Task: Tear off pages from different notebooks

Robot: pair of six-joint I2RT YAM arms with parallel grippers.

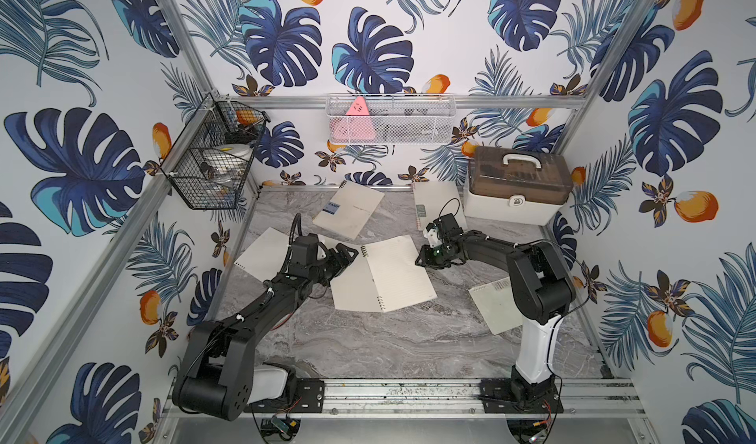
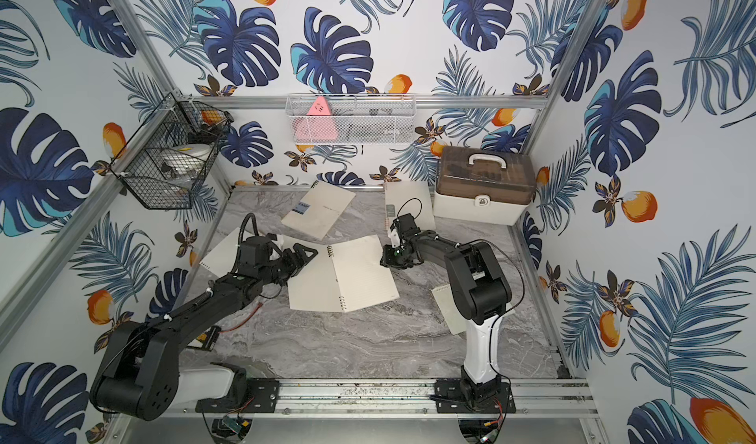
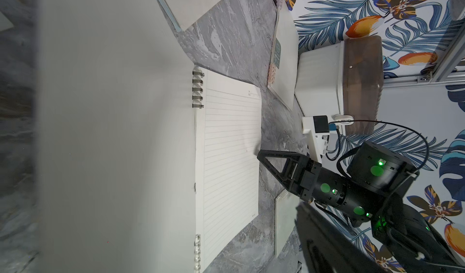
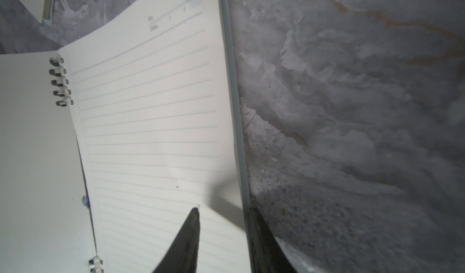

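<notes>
A spiral notebook lies open in the middle of the table, its lined right page [image 1: 397,278] showing and its plain left side [image 3: 116,152] raised. My right gripper [image 1: 425,259] is at the right page's outer edge [image 4: 227,103]; its fingertips show low in the right wrist view, and whether paper is between them is unclear. My left gripper [image 1: 342,255] hangs over the top of the left side, near the coil [image 3: 197,89]; how far its fingers are apart is hard to see.
Other notebooks lie at back middle [image 1: 348,207], back right [image 1: 441,195], left [image 1: 256,255] and front right [image 1: 496,310]. A lidded box [image 1: 516,184] stands at back right; wire baskets hang above. The table's front middle is clear.
</notes>
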